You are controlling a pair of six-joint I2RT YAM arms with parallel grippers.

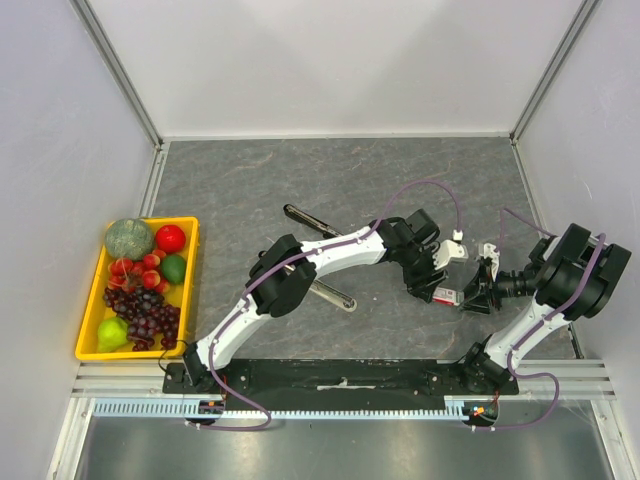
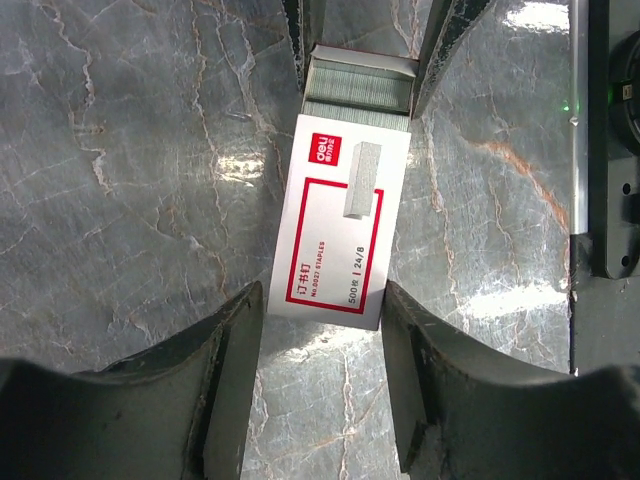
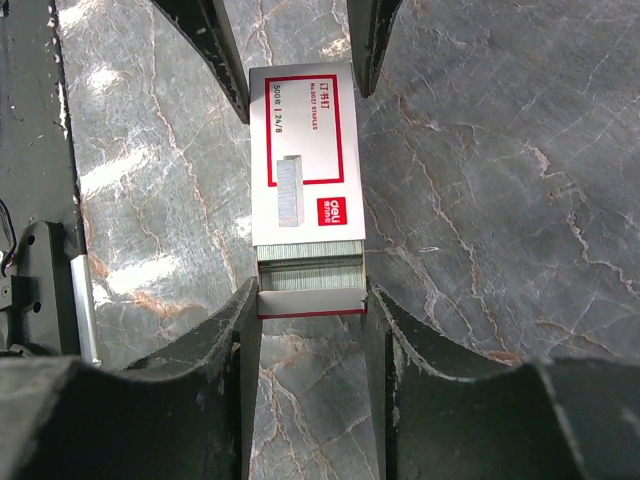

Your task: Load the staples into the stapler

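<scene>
A white deli staples box point(image 2: 327, 240) point(image 3: 305, 140) lies between both grippers at the right of the workspace, one end uncovered to show rows of staples. My right gripper is shut on the box's open end. My left gripper is part open around the closed end, its fingertips close by the corners. In the top view, long dark stapler-like items point(image 1: 305, 218) point(image 1: 335, 296) lie left of centre, partly hidden under the left arm.
A yellow bin point(image 1: 95, 340) of fruit stands at the left wall. The back of the grey marble table point(image 1: 330, 170) is clear. A dark rail edge runs close beside the box.
</scene>
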